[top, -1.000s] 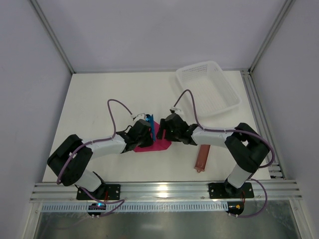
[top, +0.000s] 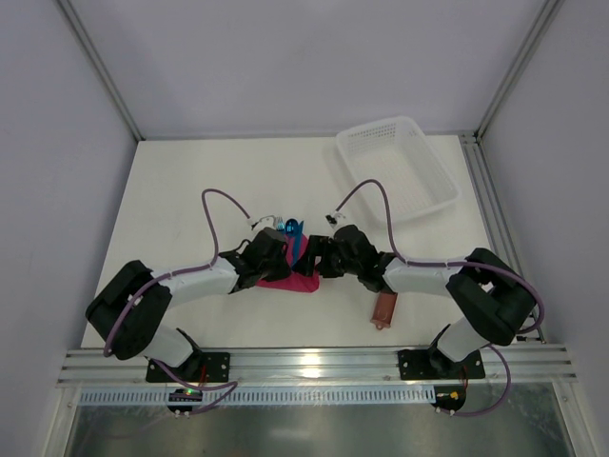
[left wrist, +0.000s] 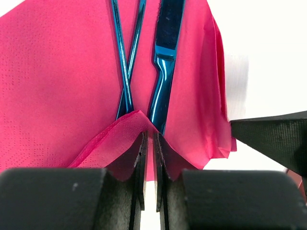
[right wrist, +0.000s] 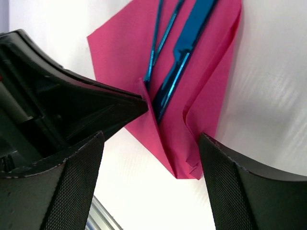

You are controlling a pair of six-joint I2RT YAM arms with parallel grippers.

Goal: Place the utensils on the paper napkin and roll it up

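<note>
The pink napkin lies on the table between both arms. Blue utensils rest on it: a knife and two thinner handles, crossing. At the near end, a napkin corner is folded up over the handle ends. My left gripper has its fingertips at that fold with only a narrow gap between them; whether it grips the cloth is unclear. Open, my right gripper has its fingers apart at the near right part of the napkin, whose right edge stands raised in a fold.
An empty white basket stands at the back right. A brown object lies near the right forearm, toward the front. The table's left and back parts are otherwise clear.
Compared with a second ago, my right arm sits farther right and forward, and the utensils appear slightly farther right. My left arm has barely moved.
</note>
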